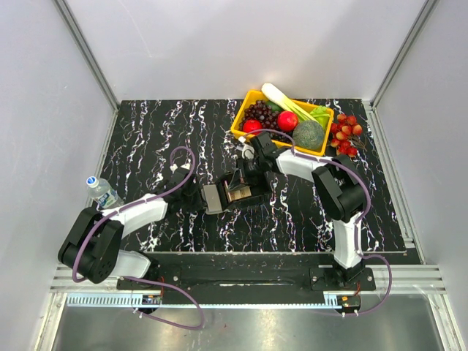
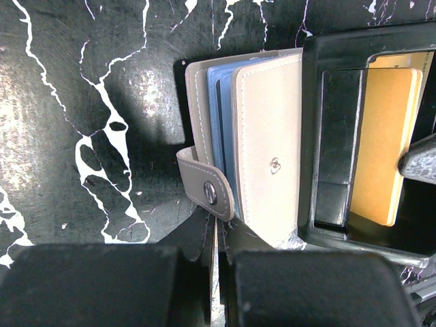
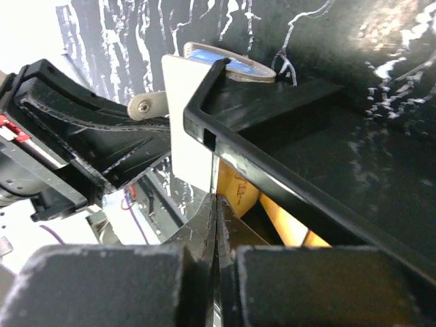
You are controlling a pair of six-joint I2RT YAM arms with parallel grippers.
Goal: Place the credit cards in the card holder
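A beige card holder (image 2: 269,139) with blue sleeves (image 2: 225,102) stands against the black tray (image 2: 327,27), its snap strap (image 2: 208,187) toward me. At that strap's end my left gripper is shut; whether the strap is pinched cannot be made out. A yellow-orange card (image 2: 385,136) leans inside the tray, with another pale yellow one behind it. My right gripper is shut, its fingertips down by the yellow card (image 3: 238,191); no card shows clearly between them. The left wrist view shows one grey right fingertip (image 2: 419,160) at that card's side.
The tray's black rim (image 3: 272,177) stands close around the right fingers. Behind is a yellow basket of fruit and vegetables (image 1: 322,153), with loose red fruit (image 1: 344,135) beside it. A water bottle (image 1: 104,193) stands at the left. Dark marble around the tray is mostly free.
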